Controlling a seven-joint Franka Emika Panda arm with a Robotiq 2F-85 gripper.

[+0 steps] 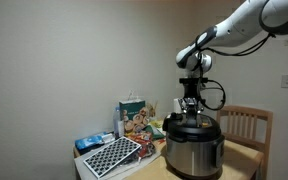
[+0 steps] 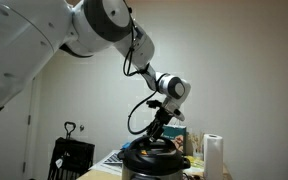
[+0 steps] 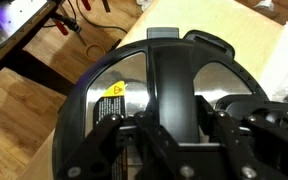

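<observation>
A large steel cooker with a black lid stands on the wooden table. Its broad black lid handle runs down the middle of the wrist view, over a shiny lid top with a yellow label. My gripper points down right over the lid's centre. In the wrist view its dark fingers appear at the bottom, one to each side of the handle. Whether they touch the handle cannot be made out, and their tips are hard to see.
Left of the cooker lie a black-and-white rack and packages. A patterned bag stands behind them. A paper towel roll is beyond the cooker. A wooden chair stands at the right.
</observation>
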